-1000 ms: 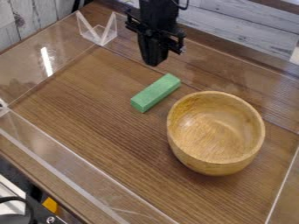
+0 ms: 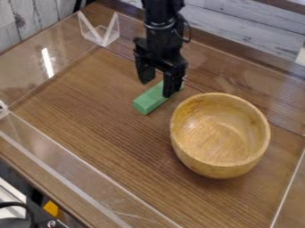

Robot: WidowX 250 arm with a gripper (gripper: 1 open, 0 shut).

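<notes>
A green rectangular block point(image 2: 149, 102) lies on the wooden table, just left of a large round wooden bowl point(image 2: 218, 135). My black gripper point(image 2: 160, 80) is lowered from the top centre, its open fingers over the upper right part of the block. Whether the fingertips touch the block is too small to tell.
The bowl fills much of the right middle of the table. A clear V-shaped stand point(image 2: 103, 31) stands near the back left edge. The left and lower parts of the table are clear.
My gripper has come down from the back of the table toward the green block, which lies in the same place as before.
</notes>
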